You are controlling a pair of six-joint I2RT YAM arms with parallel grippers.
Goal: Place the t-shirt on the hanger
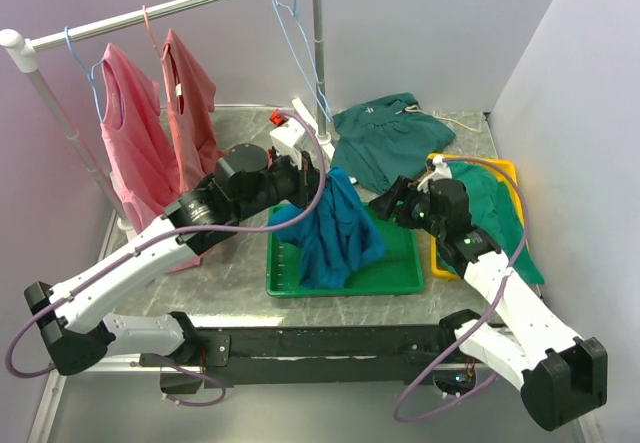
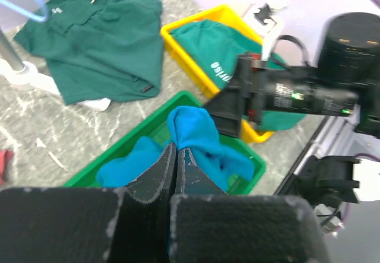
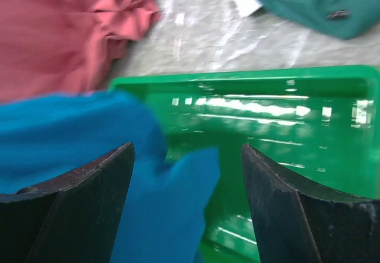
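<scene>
A crumpled blue t shirt [image 1: 338,235] hangs over the green tray [image 1: 402,281], pinched near its top by my left gripper [image 1: 306,180]. The left wrist view shows the shut fingers [image 2: 155,174] with the blue cloth [image 2: 193,126] at their tips. My right gripper is open to the right of the shirt; in its wrist view a fold of blue cloth [image 3: 196,171] reaches into the gap between the fingers, not clamped. A free blue hanger [image 1: 300,48] hangs at the right end of the rail.
Two pink garments [image 1: 137,128] hang on the rail [image 1: 165,8] at the left. A dark green garment [image 1: 385,138] lies flat at the back. Green cloth fills a yellow tray [image 1: 510,168] on the right. The rack's post [image 1: 320,63] stands behind the left gripper.
</scene>
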